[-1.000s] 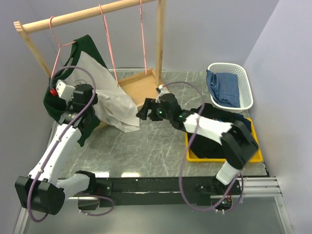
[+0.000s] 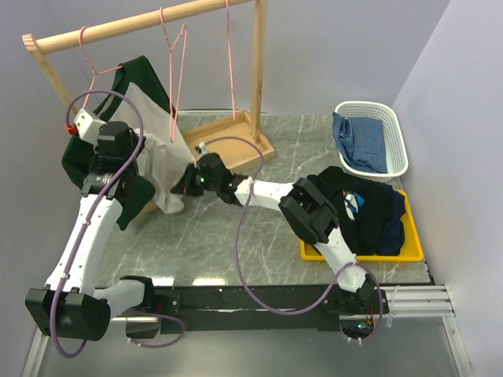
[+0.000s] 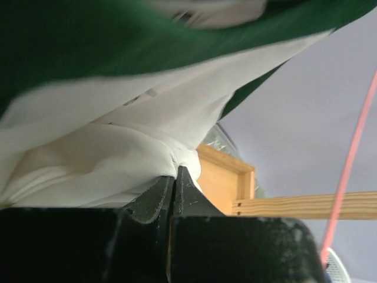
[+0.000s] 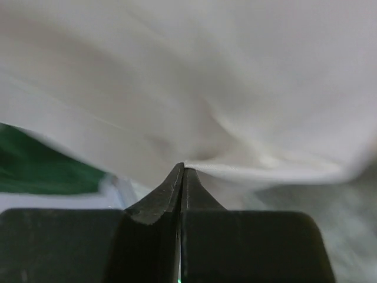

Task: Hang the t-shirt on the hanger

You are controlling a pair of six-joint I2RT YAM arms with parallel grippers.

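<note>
The t-shirt, white (image 2: 149, 110) with dark green parts (image 2: 141, 76), hangs beneath the left end of the wooden rail. A pink hanger (image 2: 93, 69) rises from its upper left; the rest of that hanger is hidden by cloth. At the shirt's left side is my left gripper, shut, with white fabric pinched at its tips. My right gripper (image 2: 181, 188) is shut at the shirt's lower right edge. White cloth fills most of the right wrist view, blurred, its edge caught at the tips of the right fingers (image 4: 168, 190).
Two more pink hangers (image 2: 229, 63) hang from the wooden rail (image 2: 134, 30). Its base tray (image 2: 236, 149) lies behind my right gripper. A yellow bin (image 2: 415, 243) of dark clothes and a white basket (image 2: 398, 145) stand right. The front-middle table (image 2: 212, 247) is clear.
My right gripper has moved left, and the shirt's lower right corner has come left with it, bunching the cloth. The left gripper shifted slightly left. The middle hanger has swung.
</note>
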